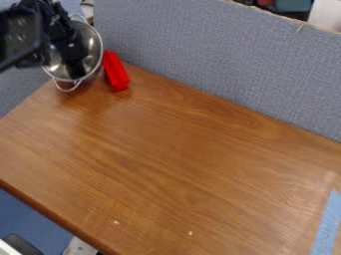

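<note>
A steel pot with wire handles is tipped up at the back left corner of the wooden table, its opening turned toward the camera. The dark gripper reaches down into the pot from the upper left; its fingertips are dark and blurred, and I cannot make out anything between them. Just right of the pot lies a red object, long and boxy, on the table.
A grey padded wall runs along the back of the table. A blue strip lies at the right edge. The middle and front of the table are clear.
</note>
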